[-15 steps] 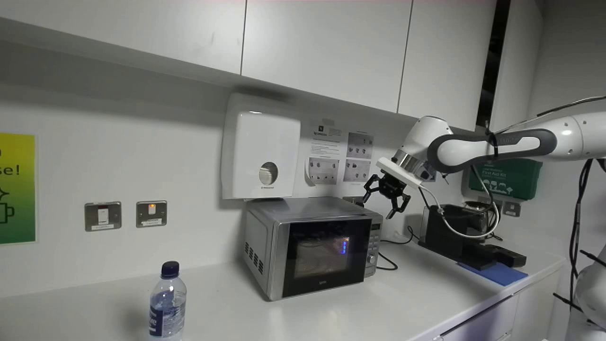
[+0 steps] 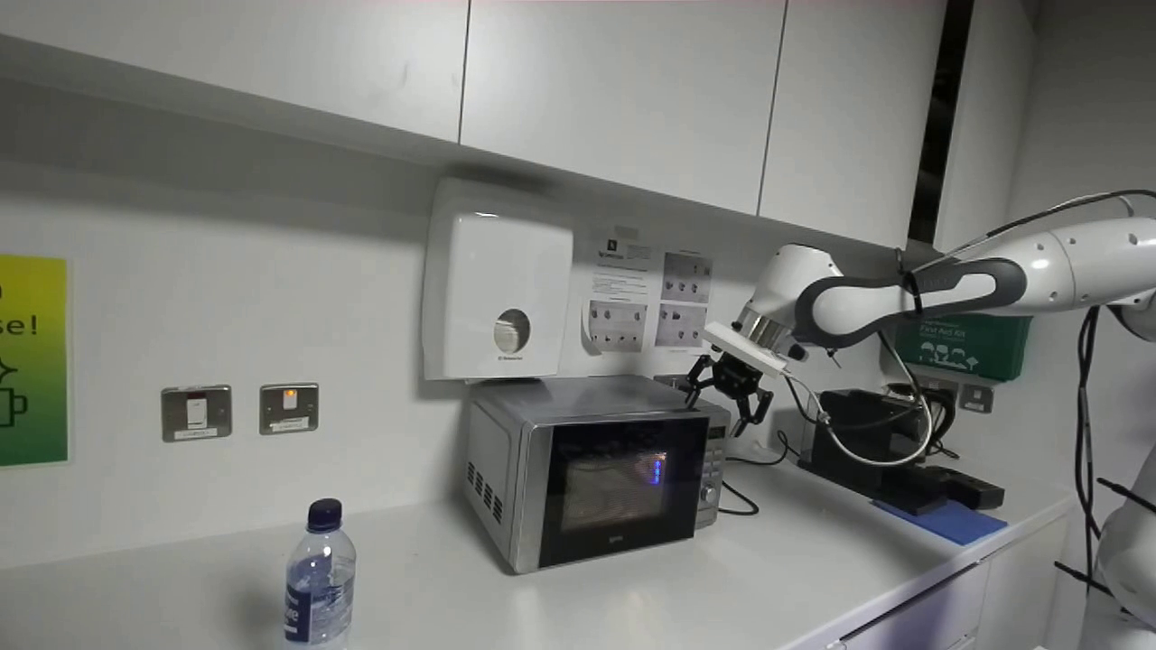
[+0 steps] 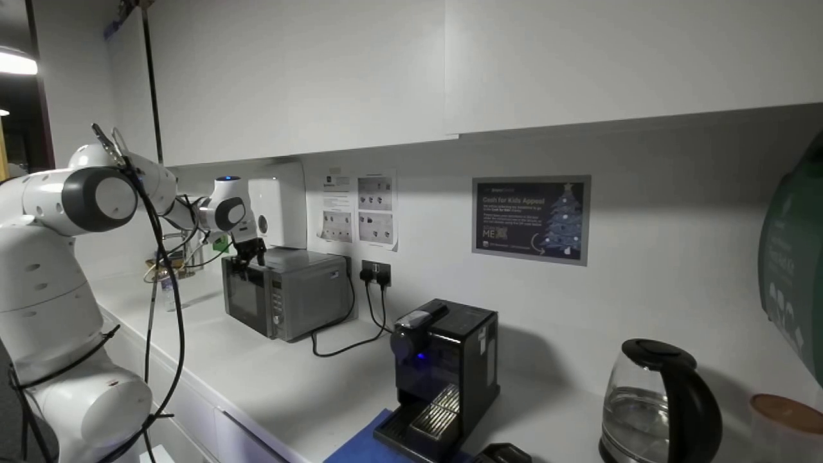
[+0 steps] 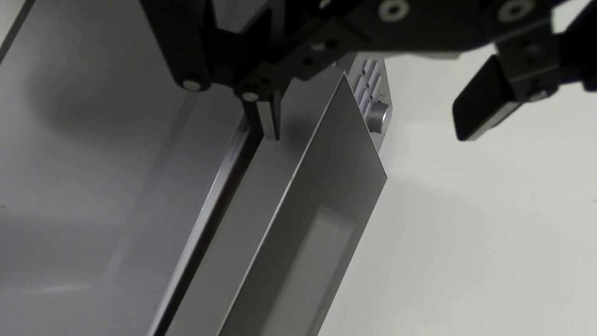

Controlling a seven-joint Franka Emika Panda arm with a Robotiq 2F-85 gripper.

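Observation:
A silver microwave (image 2: 506, 477) with a dark glass door (image 2: 626, 487) stands on the counter. My gripper (image 2: 715, 416) is open near the microwave's upper right front corner, tilted downward. In the wrist view, its fingertips (image 4: 269, 120) are spread wide with nothing between them. One finger appears over the door's top edge, close to a dark seam; the other (image 4: 481, 106) is out in front of the door. The control panel and knob (image 4: 380, 116) show between them. Contact with the door cannot be told, nor whether the door is ajar.
A water bottle (image 2: 321, 580) stands at the counter's left. To the right are a black coffee machine (image 3: 451, 370) on a blue mat (image 3: 359, 440) and a glass kettle (image 3: 640, 409). Power cables lie beside the microwave. A white dispenser (image 2: 498, 282) and cupboards (image 2: 618, 97) are above.
The arm has shifted left and slightly down in exterior view 1, bringing the open gripper closer to the microwave's front corner. The microwave and bottle have not moved.

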